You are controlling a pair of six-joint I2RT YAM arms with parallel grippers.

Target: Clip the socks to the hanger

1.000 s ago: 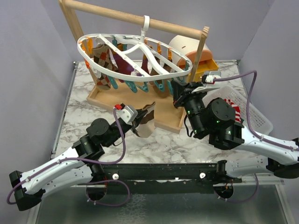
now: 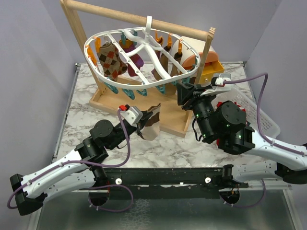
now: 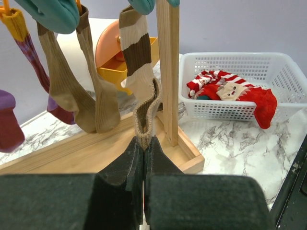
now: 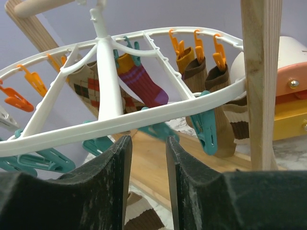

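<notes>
The white oval hanger point(image 2: 139, 87) hangs from a wooden rod, carrying teal and orange clips and several socks. My left gripper is shut on a cream-and-brown striped sock point(image 3: 148, 112), its ribbed cuff upward, below the hanger's front rim. A similar striped sock point(image 3: 136, 52) hangs behind it. My right gripper is part open at the hanger's front right rim, with nothing held between its fingers. Beyond its fingertips hangs a teal clip point(image 4: 160, 130), with another teal clip point(image 4: 205, 129) to their right.
A wooden post point(image 4: 261, 86) of the stand rises close to the right gripper. Argyle point(image 2: 110, 61), purple point(image 2: 132, 55) and brown socks point(image 2: 165, 60) hang from the rim. A white basket point(image 3: 283, 103) with red socks stands at right. Open marble tabletop lies in front.
The hanger has swung and turned, its socks shifting with it. My right gripper has moved slightly to the right. The left gripper has barely moved and still grips the striped sock.
</notes>
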